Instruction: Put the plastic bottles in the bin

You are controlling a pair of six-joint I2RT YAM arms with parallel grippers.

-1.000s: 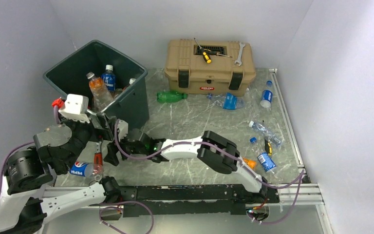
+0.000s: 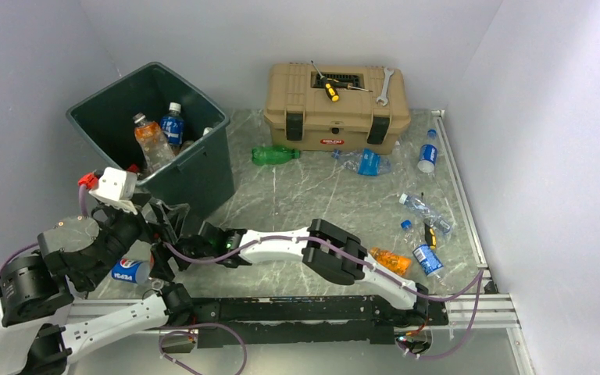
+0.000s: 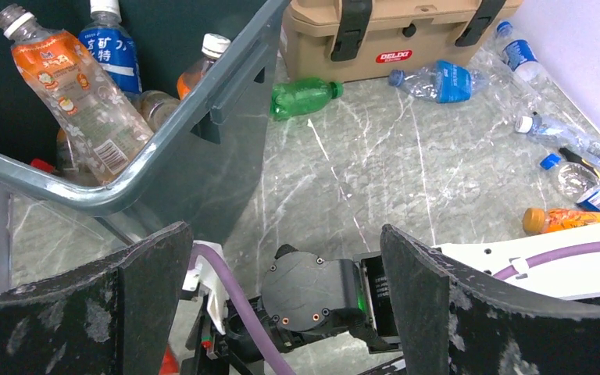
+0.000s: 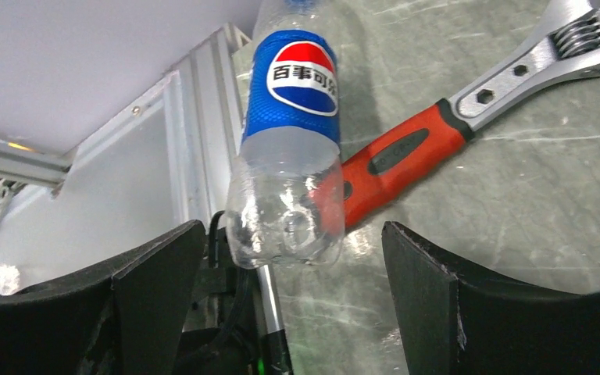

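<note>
The green bin (image 2: 203, 180) at back left holds several bottles, including an orange-label one (image 3: 78, 101). My left gripper hangs open beside its front rim, empty. Low at front left, my right gripper stands part open over a Pepsi bottle (image 4: 285, 86) lying beside a red-handled wrench (image 4: 406, 156), its fingers to either side of the bottle's base, not closed on it. Elsewhere lie a green bottle (image 2: 273, 155), a crushed bottle (image 2: 359, 162), clear bottles (image 2: 426, 211) at the right, and an orange bottle (image 3: 562, 219).
A tan toolbox (image 2: 336, 117) with tools on top stands at the back. The middle floor (image 2: 305, 195) is clear. Walls enclose the sides, and my right arm stretches across the front.
My right gripper has moved left and toward the front, over the Pepsi bottle and wrench. My left arm has shifted slightly; the bottles lie as before.
</note>
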